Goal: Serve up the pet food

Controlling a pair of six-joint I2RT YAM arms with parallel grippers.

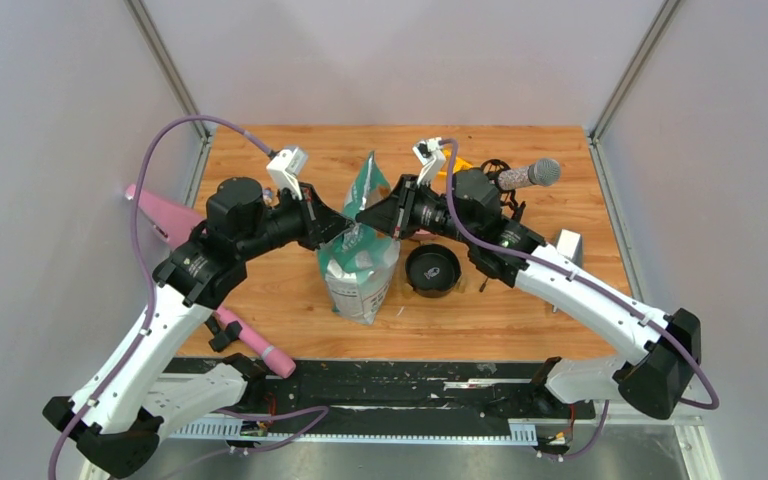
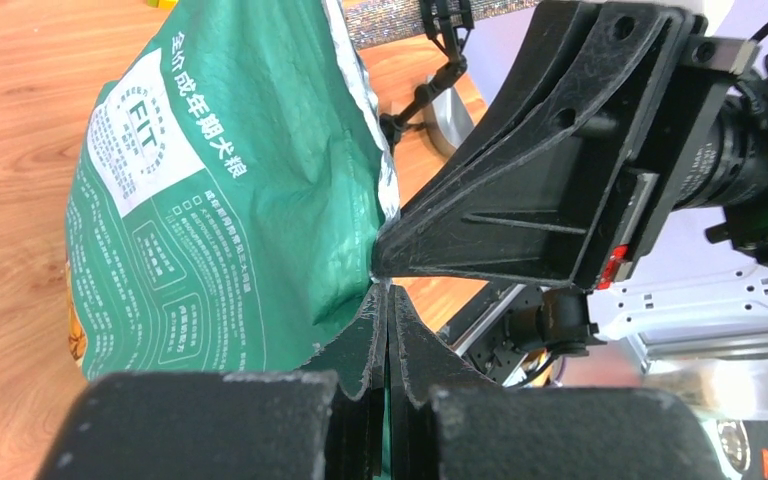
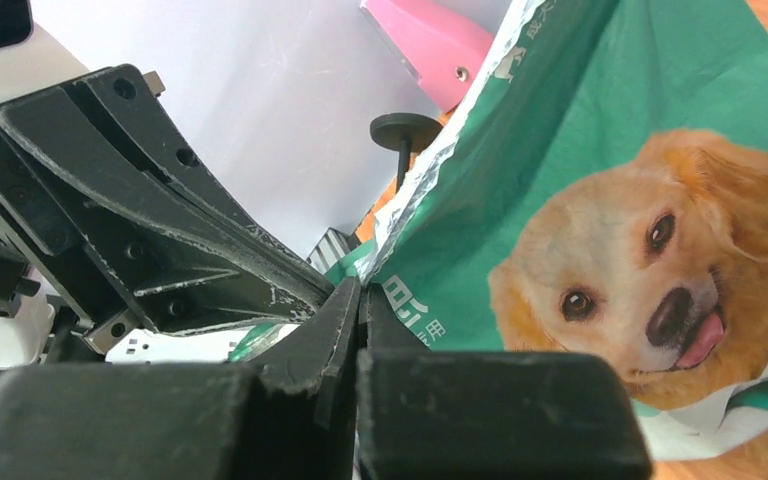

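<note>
The green pet food bag (image 1: pixel 355 280) stands upright at the middle of the table, a dog's face printed on one side in the right wrist view. Both grippers meet at its silver top seam (image 3: pixel 430 160), facing each other from opposite sides. My left gripper (image 1: pixel 348 225) is shut at the seam; my right gripper (image 1: pixel 358 218) is shut there too, its tips touching the crimped edge. Whether film is pinched between either pair of fingers is hard to tell. A black bowl (image 1: pixel 432 268) sits empty just right of the bag.
A microphone (image 1: pixel 529 174) on a stand and a yellow object (image 1: pixel 457 160) lie at the back right. A grey object (image 1: pixel 568 250) is at the right. A pink object (image 1: pixel 255 340) lies at the front left edge. Toward the back left of the table is a large pink object.
</note>
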